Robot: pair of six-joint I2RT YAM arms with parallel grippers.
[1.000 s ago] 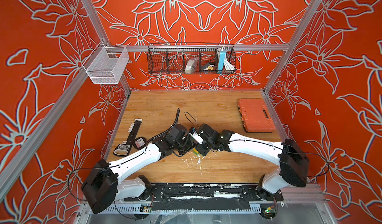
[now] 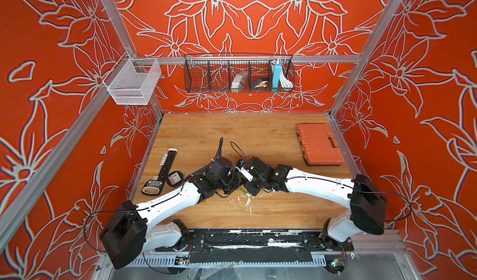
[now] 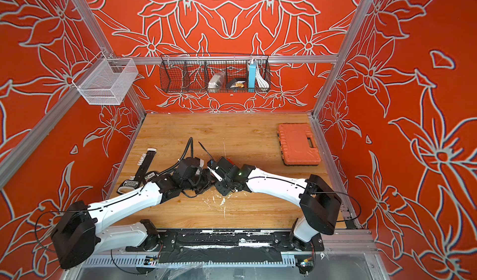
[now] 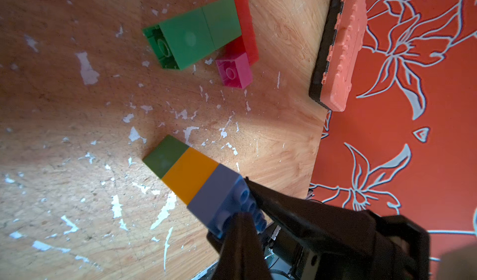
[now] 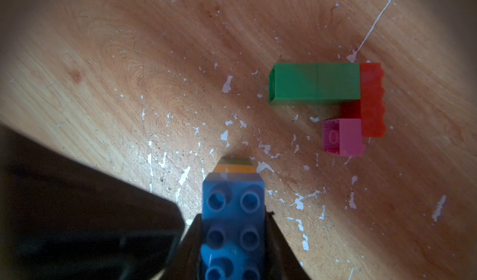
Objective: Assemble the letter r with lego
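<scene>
A stack of green, yellow and blue bricks [image 4: 191, 178] is gripped at its blue end by my right gripper, with the blue studs turned to the right wrist camera. Seen from the left wrist, the tip of my left gripper is shut and overlaps the blue studs; I cannot tell if it touches them. Its dark shape [image 5: 124, 215] also stands left of the blue brick [image 5: 233, 215] in the right wrist view. Apart from the stack lies another assembly: green bricks [image 5: 318, 83] joined to a red brick [image 5: 372, 101], with a pink brick [image 5: 345, 137] at the red one's lower end.
An orange case [image 2: 320, 144] lies at the right of the table. On the left are a black tool [image 2: 161, 173] and a small round item [image 2: 174, 179]. The wooden table's back part [image 2: 238, 125] is bare except for the orange case at its right. Both arms meet closely near the centre.
Both hands have shifted only slightly near the table's centre. Less of the stack's yellow shows between them than a second ago.
</scene>
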